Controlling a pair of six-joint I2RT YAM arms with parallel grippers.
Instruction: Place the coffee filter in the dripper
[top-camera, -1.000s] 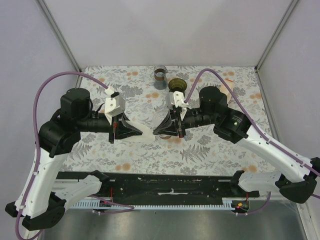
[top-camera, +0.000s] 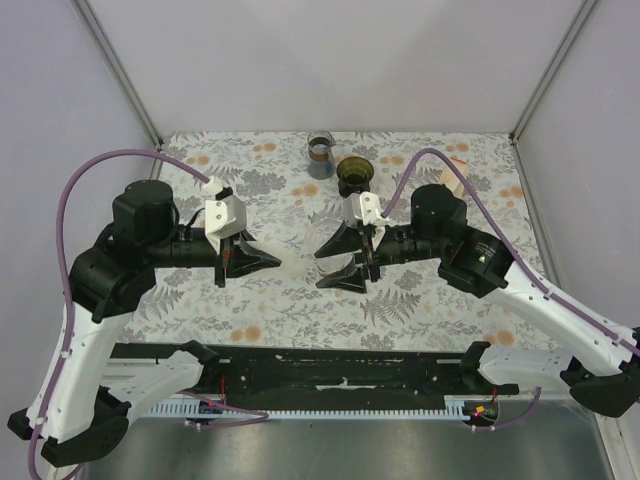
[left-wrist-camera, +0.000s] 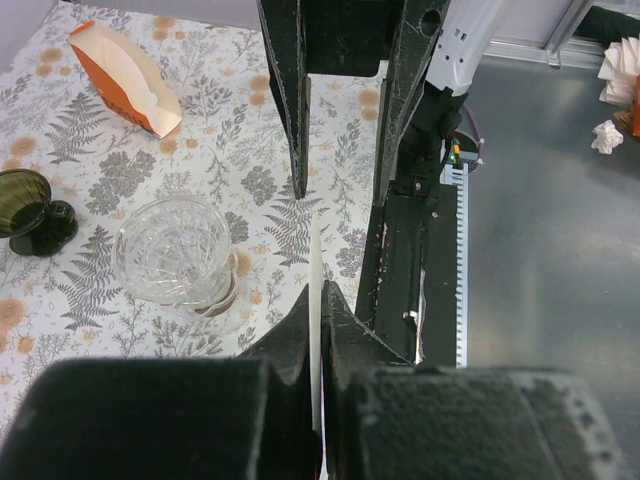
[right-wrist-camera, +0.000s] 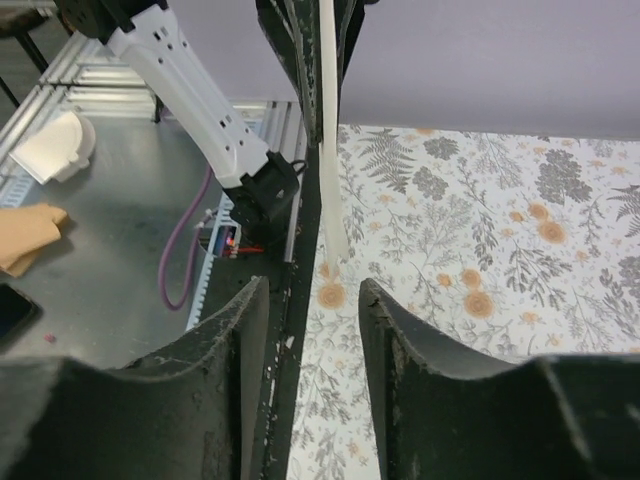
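A white paper filter (top-camera: 281, 257) is held edge-on in my left gripper (top-camera: 247, 257), which is shut on it; in the right wrist view it shows as a thin white strip (right-wrist-camera: 332, 190). Just right of the filter, my right gripper (top-camera: 345, 255) stands open, its fingertips apart with nothing between them. A clear glass dripper (left-wrist-camera: 172, 250) stands on the floral table beneath the arms, partly hidden by the right gripper in the top view.
A dark green glass vessel (top-camera: 355, 172) and a carafe (top-camera: 321, 155) stand at the back of the table. An orange-and-white packet lies at the back right. The table's front edge borders a dark strip.
My right gripper has opened and parted from the filter, shifting slightly toward the front. My left gripper has drawn a little to the left with the filter still in it.
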